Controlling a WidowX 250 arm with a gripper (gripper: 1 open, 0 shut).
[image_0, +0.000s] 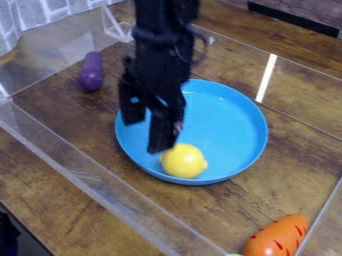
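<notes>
My black gripper (156, 120) hangs over the blue plate (235, 130), its fingers spread open and pointing down toward the yellow lemon-like object (185, 162) in the front part of the plate. The tips are blurred; nothing shows held between them.
A purple eggplant-like object (91, 72) lies at the back left. An orange carrot (278, 238) lies at the front right. Clear transparent edges run along the left and right of the wooden surface.
</notes>
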